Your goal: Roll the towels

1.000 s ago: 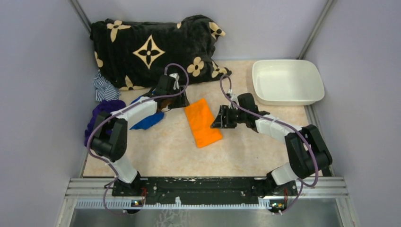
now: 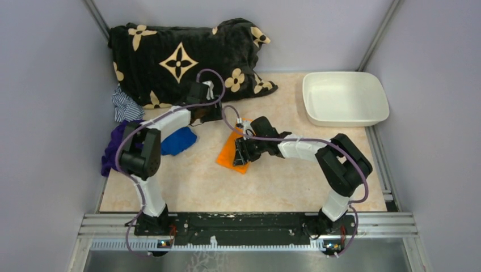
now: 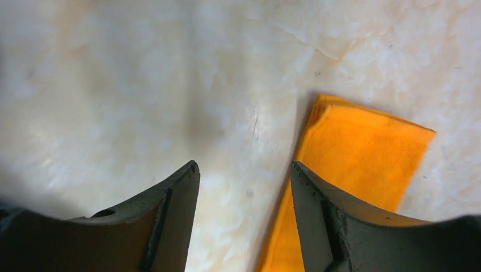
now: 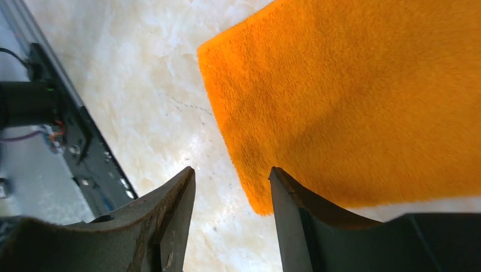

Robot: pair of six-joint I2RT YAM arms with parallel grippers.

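Note:
An orange towel (image 2: 227,153) lies flat in the table's middle, slightly skewed, with a small fold at one corner (image 3: 326,113) in the left wrist view. My left gripper hangs open, empty, above bare table beside the far end of the towel. My right gripper is over the towel's near end in the top view, its fingers apart beside a corner of the orange towel (image 4: 334,102) in the right wrist view, nothing seen between them.
A blue towel (image 2: 178,141), purple cloth (image 2: 113,147) and striped cloth (image 2: 126,105) lie at left. A patterned black pillow (image 2: 187,51) fills the back. A white bin (image 2: 345,99) stands back right. The front table area is clear.
The towel has turned and shifted left at its near end. My right gripper has moved left and downward in the top view; my left gripper has drawn back up-left from the towel.

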